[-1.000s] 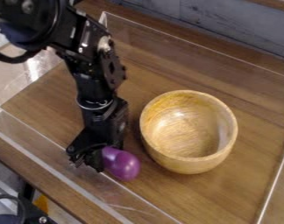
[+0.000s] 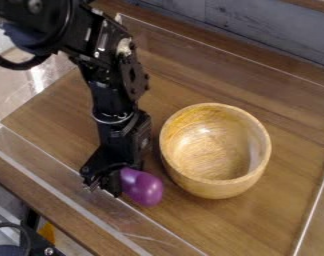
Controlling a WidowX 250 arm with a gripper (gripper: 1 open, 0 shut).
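Note:
My black gripper [image 2: 114,176] is low over the wooden table, just left of and a little below a wooden bowl [image 2: 214,150]. It is shut on a purple object [image 2: 145,189], rounded like an eggplant or onion, which sticks out to the right of the fingers near the front of the table. The fingertips are partly hidden by the object and the gripper's dark body. The bowl looks empty.
The table [image 2: 272,225] is clear to the right and front right of the bowl and behind it. A grey panel [image 2: 245,35] runs along the back. Pale strips and cables lie at the left front edge.
Very little differs; the gripper and the purple object stay in nearly the same place, with at most a slight shift.

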